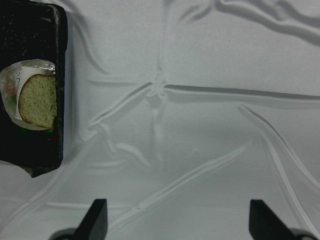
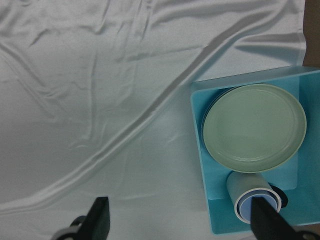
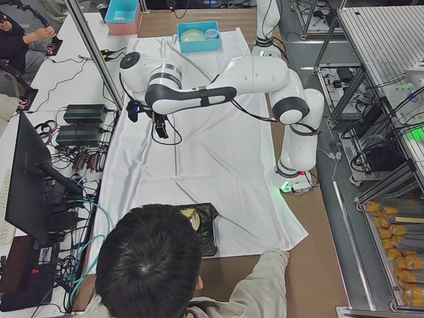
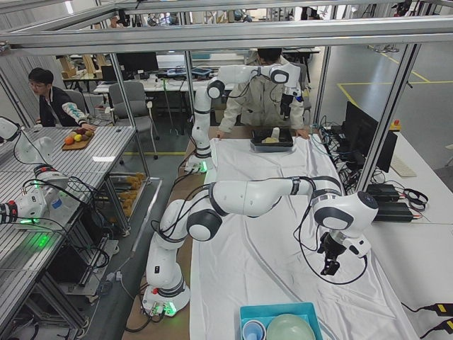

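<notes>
A black tray (image 1: 30, 150) at the table's person-side end holds a bread slice (image 1: 37, 100) on clear wrap. My left gripper (image 4: 287, 110) is raised above the cloth beside it, open and empty in the left wrist view. At the other end, a blue bin (image 2: 205, 200) holds pale green plates (image 2: 254, 127) and cups (image 2: 245, 195). My right gripper (image 4: 330, 258) hangs above the cloth near that bin, open with nothing between its fingers.
A white cloth (image 3: 218, 159) covers the table, mostly clear between tray and bin. A person (image 3: 146, 265) leans at the tray end, partly hiding it. Monitors, cables and electronics line one side, beside metal frame posts.
</notes>
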